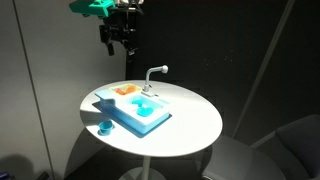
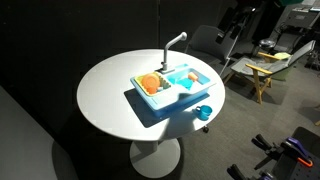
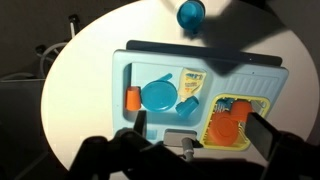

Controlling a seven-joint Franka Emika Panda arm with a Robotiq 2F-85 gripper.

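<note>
My gripper (image 1: 119, 50) hangs high above the round white table, with open fingers and nothing between its fingers. In the wrist view its two dark fingers (image 3: 143, 150) stand wide apart at the bottom. Below it lies a blue toy sink (image 3: 215, 75) with a faucet (image 1: 154, 72). The basin holds a blue plate (image 3: 158, 96), a blue cup (image 3: 187, 106), an orange cup (image 3: 133, 98) and a yellowish packet (image 3: 192, 82). A yellow rack (image 3: 216, 140) on the sink carries orange dishes (image 3: 223, 129). Outside the sink, a blue mug (image 3: 190, 14) rests near the table's edge.
Much of the white table (image 1: 192, 125) is bare. The faucet rises well above the sink's rim. Grey seating (image 1: 255, 158) stands to the right in exterior view 1, apart from the table.
</note>
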